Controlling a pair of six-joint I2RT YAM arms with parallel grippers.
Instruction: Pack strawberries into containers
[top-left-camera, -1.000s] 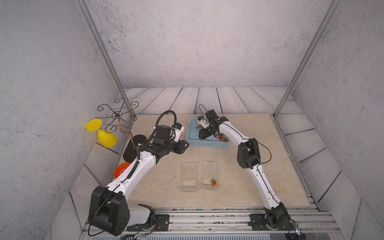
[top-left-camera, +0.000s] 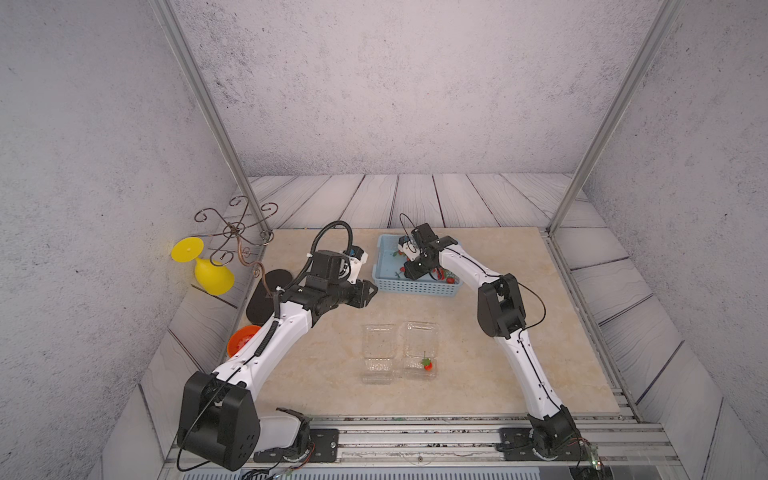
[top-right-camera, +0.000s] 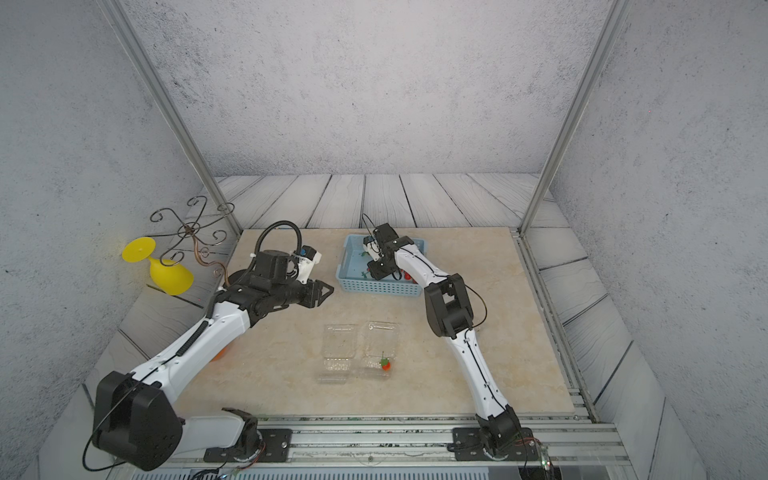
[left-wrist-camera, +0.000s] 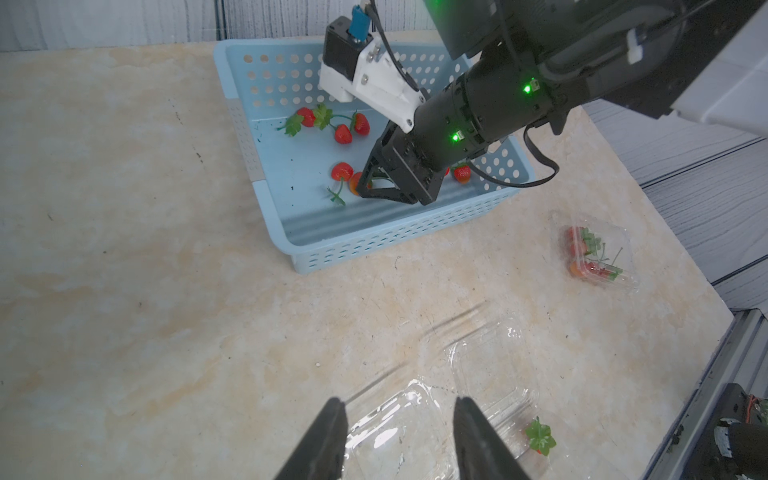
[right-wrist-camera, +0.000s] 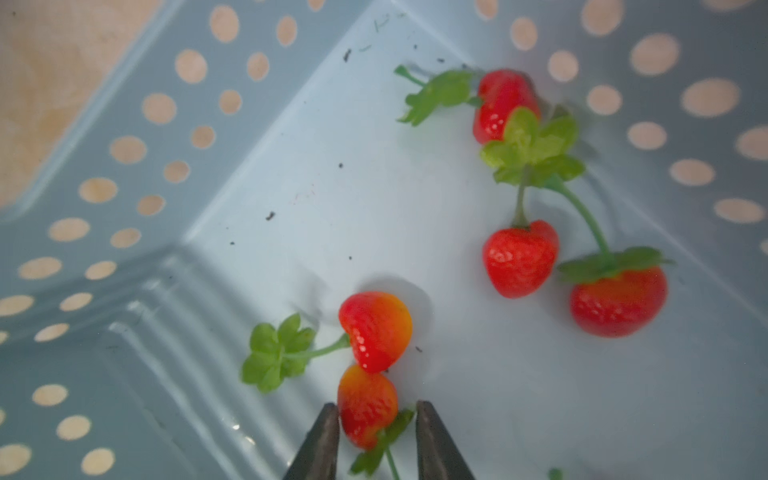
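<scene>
A blue perforated basket (left-wrist-camera: 272, 224) holds several strawberries with green leaves, among them one (right-wrist-camera: 520, 257) near its wall. My right gripper is low inside it, its fingers part open around the stem end of a strawberry (right-wrist-camera: 366, 400); whether they touch it I cannot tell. My left gripper hangs open and empty to the left of the basket. Two clear open containers (top-left-camera: 379, 341) stand at the front, the right one with a strawberry (top-left-camera: 428, 365). A clear container with strawberries (left-wrist-camera: 596, 248) sits right of the basket in the left wrist view.
At the left are an orange bowl (top-left-camera: 244, 340), a dark disc and a yellow vase (top-left-camera: 214, 276) by a metal scroll stand. The table between basket and containers is clear.
My right gripper has shifted slightly within the basket, a little to the right in the top left view. The left arm has not visibly moved.
</scene>
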